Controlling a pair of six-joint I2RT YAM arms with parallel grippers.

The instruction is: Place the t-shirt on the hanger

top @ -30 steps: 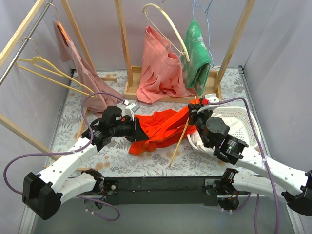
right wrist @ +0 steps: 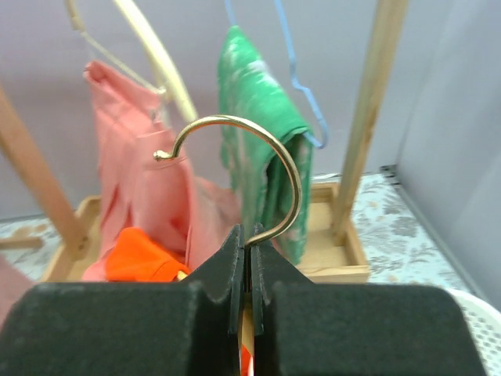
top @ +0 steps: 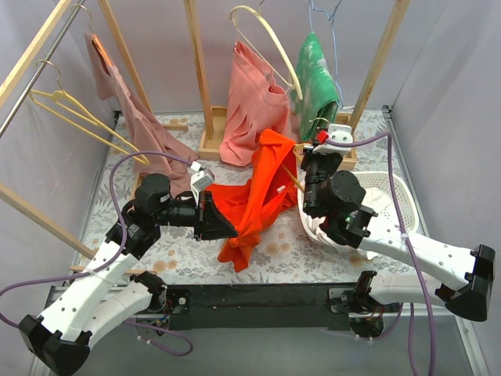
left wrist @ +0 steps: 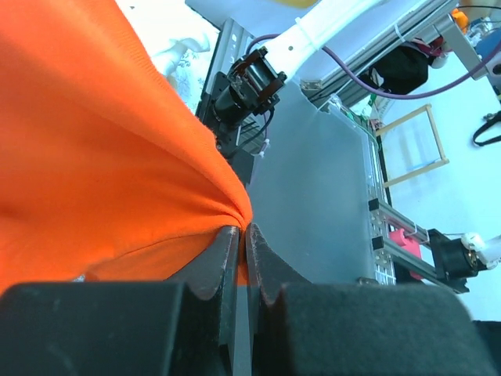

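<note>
An orange-red t-shirt (top: 262, 192) stretches up from my left gripper (top: 234, 233) to near my right gripper (top: 310, 150). In the left wrist view, a gathered edge of the shirt (left wrist: 141, 172) runs between the closed fingertips of the left gripper. My right gripper is shut on the base of a brass hanger hook (right wrist: 294, 184), which stands up above the fingers. Below it, a short stretch of the pale wooden hanger (top: 290, 177) shows at the shirt's upper right; the cloth hides most of the rest.
A white basket (top: 407, 196) with pale cloth stands below the right arm. Pink (top: 254, 110) and green (top: 315, 82) garments hang at the back, beside a cream hanger (top: 274, 35). An empty yellow hanger hangs from the left rail.
My right gripper has moved toward the back with the hanger, and the shirt's upper part has risen with it. The hanger bar, earlier largely visible, is now mostly covered. My left gripper has shifted slightly.
</note>
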